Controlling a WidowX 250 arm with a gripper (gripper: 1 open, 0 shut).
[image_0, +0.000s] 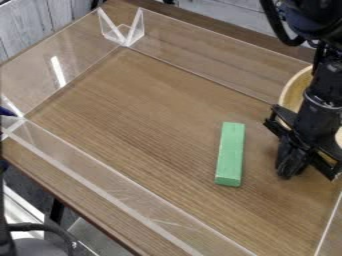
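Observation:
My black gripper is low on the right side of the wooden table, its tip down near the surface, in front of a light tan round object that is mostly hidden behind the arm. The gripper looks shut, with nothing visible between its fingers, though the dark parts are hard to separate. A green rectangular block lies flat just left of the gripper, apart from it.
The table is clear across its middle and left. Clear plastic strips run along its edges, with a small clear bracket at the back left. Dark equipment sits off the lower left corner.

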